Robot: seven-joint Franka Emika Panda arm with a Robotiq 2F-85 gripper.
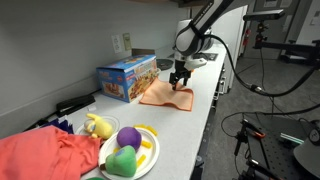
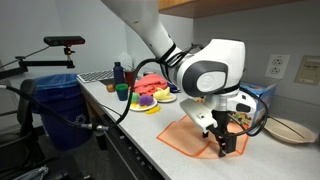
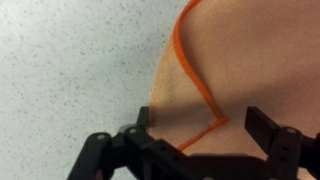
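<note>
A peach cloth with an orange hem [image 3: 190,70] lies on the pale speckled counter. In the first exterior view the cloth [image 1: 158,97] is spread in front of a blue box. Part of it is folded over near my fingers, where the hem makes a sharp bend. My gripper stands open, pointing down over this folded edge, with cloth showing between its fingertips. The second exterior view has the gripper [image 2: 222,151] low at the cloth's near right side; whether the fingertips touch the cloth I cannot tell.
A blue box [image 1: 127,79] stands behind the cloth. At the near left are a white plate [image 1: 107,155] with toy vegetables and a red cloth [image 1: 45,153]. A pale round dish [image 2: 290,131] sits right of the arm. Counter in front of the cloth is bare.
</note>
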